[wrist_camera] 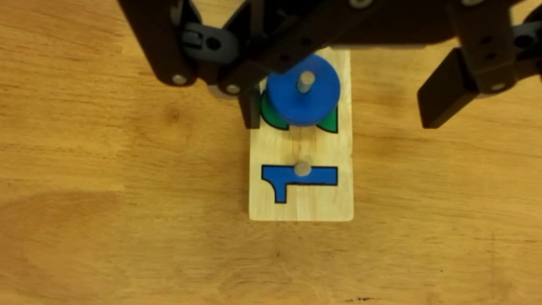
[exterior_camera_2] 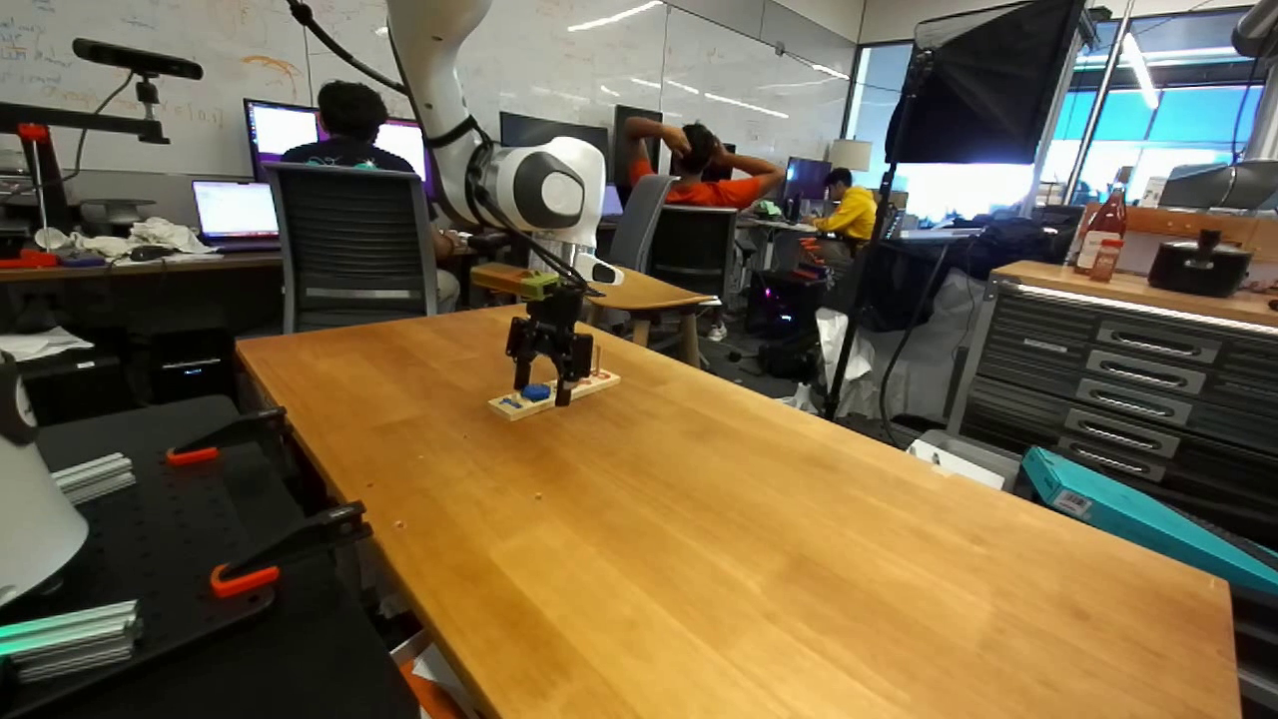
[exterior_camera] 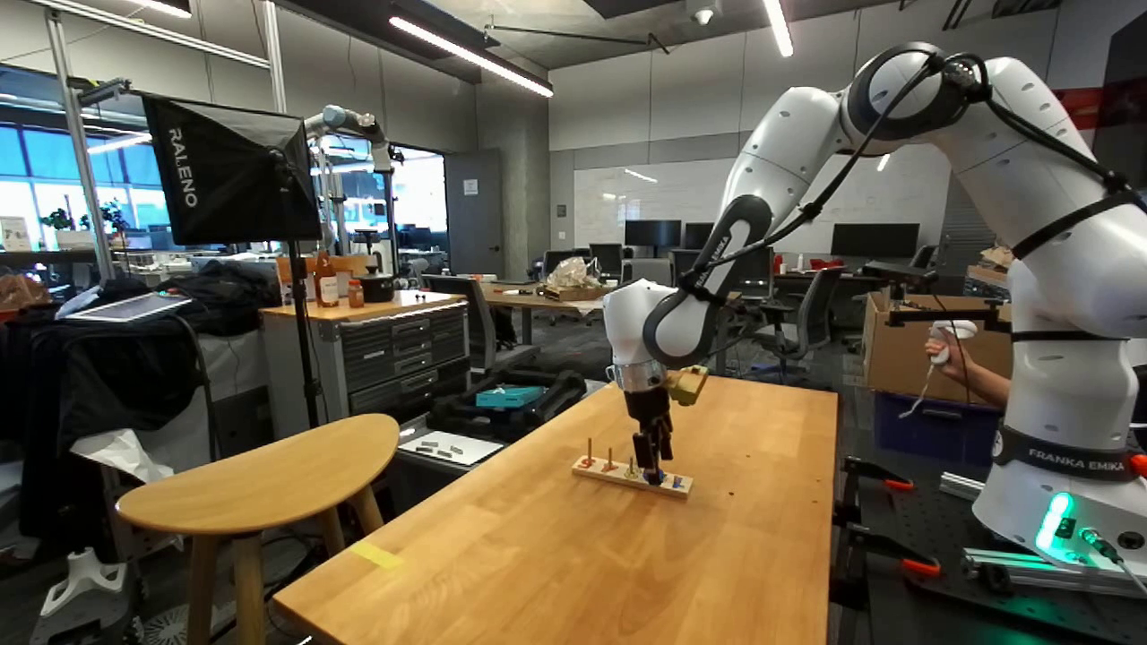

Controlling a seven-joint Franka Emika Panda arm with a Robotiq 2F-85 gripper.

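Observation:
A blue disc (wrist_camera: pixel 327 94) sits around the peg over the green numeral on a pale wooden peg board (wrist_camera: pixel 301 211). The neighbouring peg (wrist_camera: pixel 302 168), beside the blue numeral 1, stands bare. My gripper is open, with one finger left of the board and the other out to the right past the opposite edge; the disc lies between them, nearer the left finger. In exterior view 2 the gripper (exterior_camera_2: pixel 547 381) straddles the board low over the table, and the blue disc (exterior_camera_2: pixel 535 391) shows between its fingers. More pegs rise at the board's far end in exterior view 1.
The wooden table (exterior_camera: pixel 688 559) is otherwise clear around the board. A stool (exterior_camera: pixel 269 473) stands off the table's left side. Clamps (exterior_camera_2: pixel 276 551) sit along the robot-side edge.

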